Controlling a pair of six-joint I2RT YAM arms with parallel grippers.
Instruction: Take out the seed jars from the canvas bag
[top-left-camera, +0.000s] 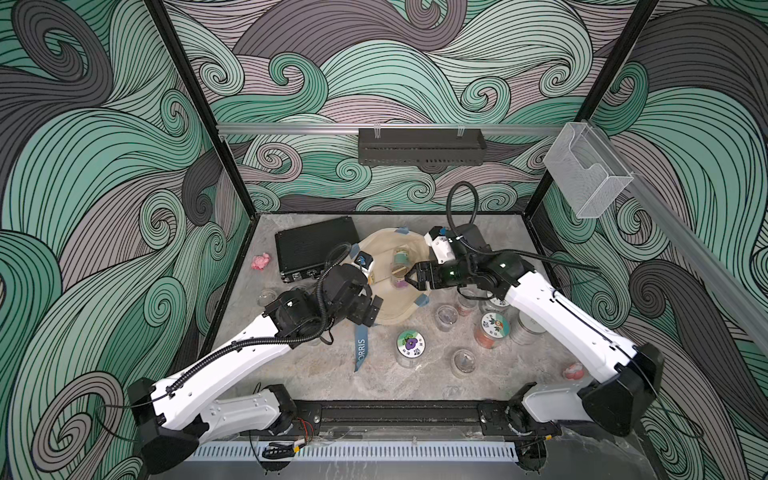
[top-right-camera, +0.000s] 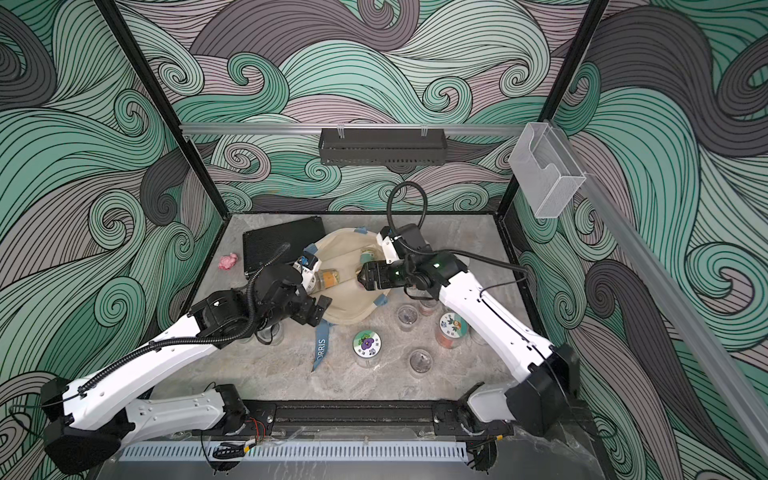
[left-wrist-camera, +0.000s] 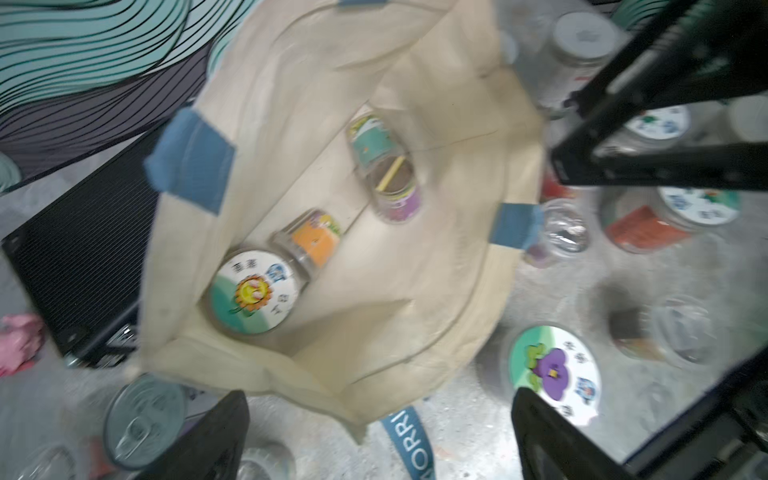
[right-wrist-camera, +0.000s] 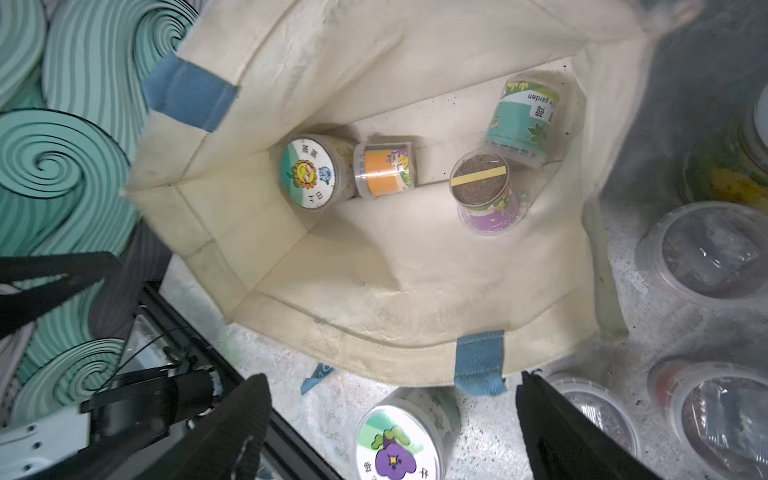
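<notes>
The canvas bag (right-wrist-camera: 400, 272) lies open at the middle. Inside are a sunflower-lid jar (right-wrist-camera: 308, 172), an orange-label jar (right-wrist-camera: 384, 168), a teal-label jar (right-wrist-camera: 521, 120) and a purple-label jar (right-wrist-camera: 486, 200). My right gripper hangs over the bag's right side, fingers apart, none of the bag's jars between them. My left gripper is open above the bag's front left, with nothing held.
A black case (top-left-camera: 312, 244) lies back left. A purple-flower jar (top-left-camera: 410, 344) stands in front of the bag. Several clear jars crowd the right and left. A pink object (top-left-camera: 260, 261) lies far left.
</notes>
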